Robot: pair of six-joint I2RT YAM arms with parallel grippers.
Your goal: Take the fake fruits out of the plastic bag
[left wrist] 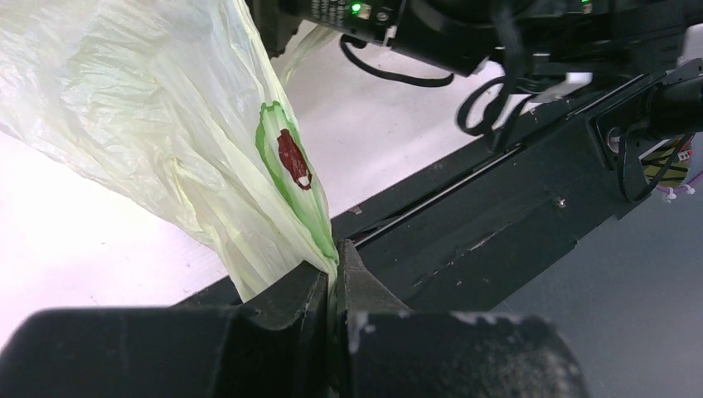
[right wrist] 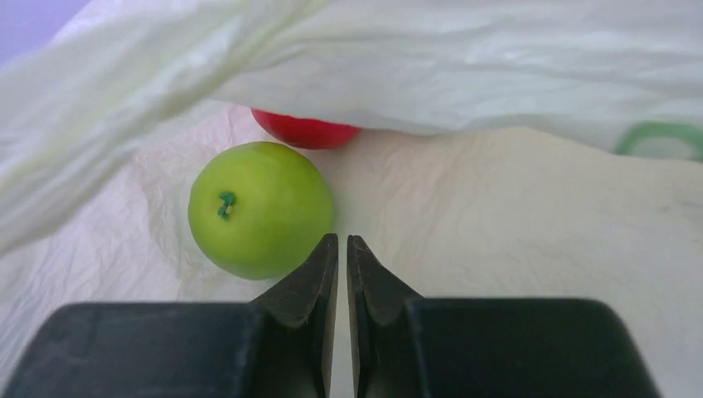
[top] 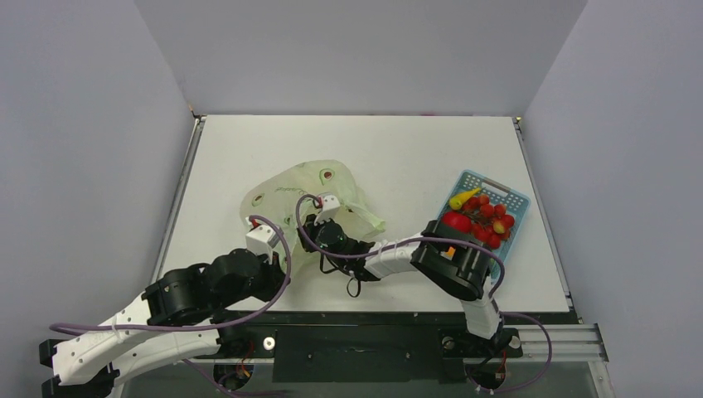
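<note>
The pale green plastic bag (top: 286, 186) lies on the left half of the table, its mouth toward the robot. In the left wrist view my left gripper is shut on the bag's gathered edge. Inside the bag, in the right wrist view, a green apple (right wrist: 261, 211) rests on the plastic, with a red fruit (right wrist: 305, 131) partly hidden behind it. My right gripper is shut with nothing between its fingers. The apple sits outside them, beyond and to the left of the tips.
A blue basket (top: 518, 199) with several fruits and vegetables stands at the right, partly under the right arm. Bag film (right wrist: 464, 66) hangs over the top of the right wrist view. The back of the table is clear.
</note>
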